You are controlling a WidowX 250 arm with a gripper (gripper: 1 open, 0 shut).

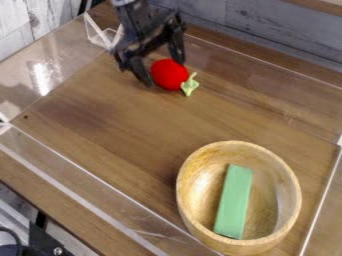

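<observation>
A red round object with a pale green leafy top [170, 73] lies on the wooden table toward the back. My dark gripper [148, 66], blurred, is at its upper left with fingers spread open and nothing visible held. A wooden bowl [202, 166] at the front right holds a green block [233, 201].
A small clear plastic piece [102, 32] stands at the back left, partly behind the arm. Wooden walls bound the back. The middle and front left of the table [114, 140] are clear.
</observation>
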